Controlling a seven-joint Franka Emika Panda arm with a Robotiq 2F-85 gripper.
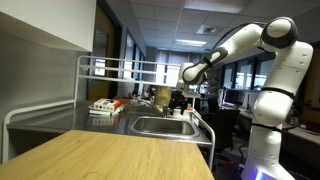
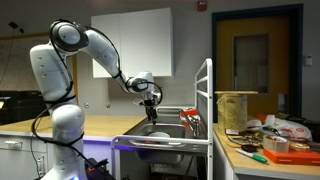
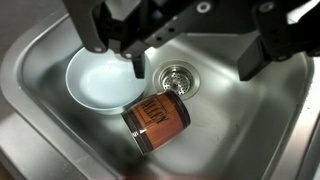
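My gripper is open above the sink, its dark fingers wide apart with nothing between them. Below in the wrist view, a mug with an orange-brown body and black ends (image 3: 158,122) lies on its side in the metal sink (image 3: 225,125). A white bowl (image 3: 92,88) rests to the mug's left, partly covered by the left finger. In the second exterior view, the gripper (image 2: 151,118) points down over the sink area. The sink (image 1: 165,126) shows in the first exterior view, but its contents are hidden by the rim.
The round drain (image 3: 177,79) lies just above the mug in the wrist view. A bare wooden counter (image 1: 105,157) stands in front of the sink. White rails (image 2: 209,105) rise beside it, and a dish rack (image 1: 105,107) sits at the back left.
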